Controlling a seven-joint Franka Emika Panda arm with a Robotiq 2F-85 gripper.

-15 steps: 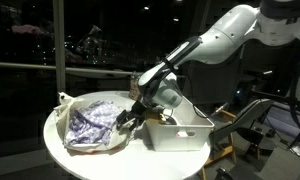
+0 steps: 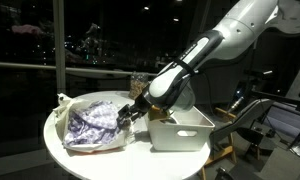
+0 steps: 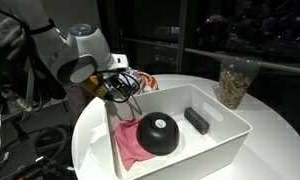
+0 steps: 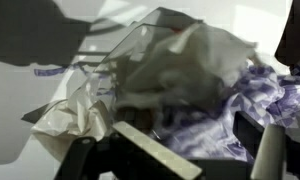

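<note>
On the left of the round table, in exterior view 1, a purple-and-white patterned cloth (image 2: pixel 91 123) lies in a crumpled pale paper bag (image 2: pixel 62 112). My gripper (image 2: pixel 128 118) hangs at the bag's right side, between it and the white box (image 2: pixel 182 132). In the wrist view the bag's paper (image 4: pixel 190 60) rises in front of the fingers, with the cloth (image 4: pixel 260 95) to its right. The gripper is open, and I see nothing held. Exterior view 2 shows the gripper (image 3: pixel 120 92) left of the box, largely hiding the bag.
Inside the white box (image 3: pixel 200 155) lie a black bowl (image 3: pixel 158 133), a pink cloth (image 3: pixel 128 145) and a dark oblong block (image 3: pixel 197 120). A clear container of brown pieces (image 3: pixel 233 82) stands behind it. The table's front is clear.
The arm's upper links have risen, and the gripper's tilt has changed slightly while it stays near the bag's right side. Bag, cloth and box look unmoved.
</note>
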